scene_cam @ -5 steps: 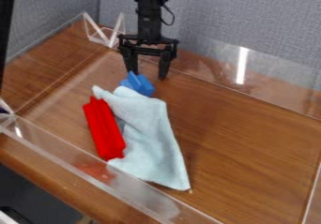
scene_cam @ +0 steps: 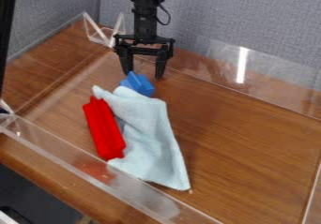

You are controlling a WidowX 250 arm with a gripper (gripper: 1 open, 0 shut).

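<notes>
My black gripper (scene_cam: 143, 46) hangs at the top centre of the camera view, above and behind a blue object (scene_cam: 138, 82). Its fingers are part open and hold nothing. The blue object lies at the upper end of a crumpled pale cloth (scene_cam: 153, 146), which stretches toward the front. A long red block (scene_cam: 103, 126) lies along the cloth's left side.
The wooden tabletop (scene_cam: 236, 149) is bare on the right and at the left. Clear panels edge it at the back and front left. Clear panels meet at the back left.
My gripper has shifted slightly to the left. The blue object, cloth and red block look unchanged.
</notes>
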